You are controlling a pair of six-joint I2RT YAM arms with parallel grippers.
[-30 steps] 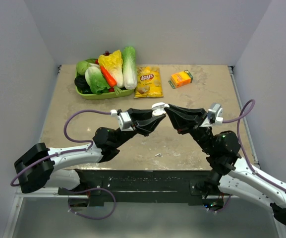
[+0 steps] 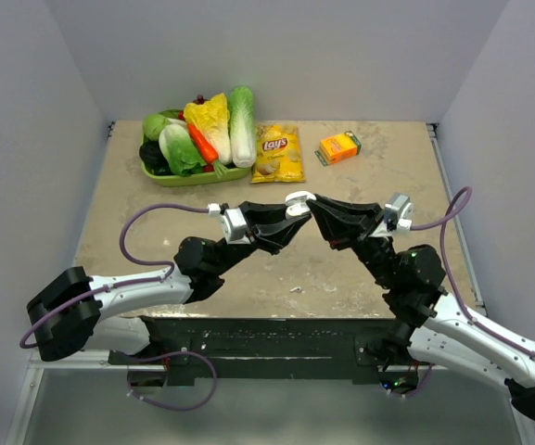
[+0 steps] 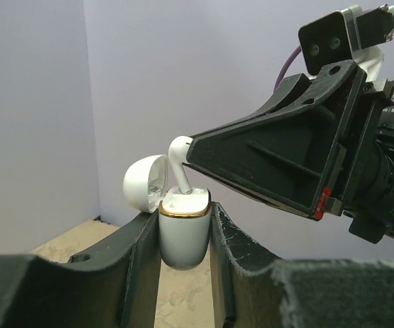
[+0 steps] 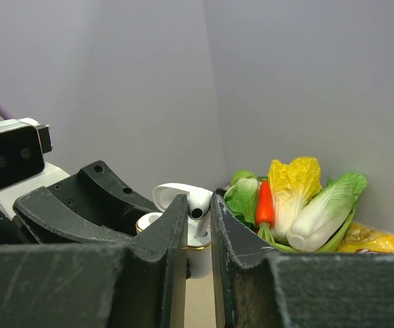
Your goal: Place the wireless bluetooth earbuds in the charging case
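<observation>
In the left wrist view a white charging case (image 3: 183, 239) with a gold rim stands upright between my left gripper's fingers, its lid (image 3: 141, 183) swung open. My left gripper is shut on it. A white earbud (image 3: 181, 164) is pinched by its head in my right gripper, stem pointing down into the case's top; how deep it sits is unclear. The right wrist view shows the earbud (image 4: 199, 203) between the shut fingers, directly over the case (image 4: 199, 263). Both grippers meet above the middle of the table in the top view.
A green basket of vegetables (image 2: 174, 179), a chips bag (image 2: 277, 156) and a small orange box (image 2: 339, 146) lie along the back of the table (image 2: 146, 222). The table's front and middle are mostly clear, apart from a small pale bit near the front.
My right arm and its cable have shifted very slightly in the top view. The left arm looks unmoved.
</observation>
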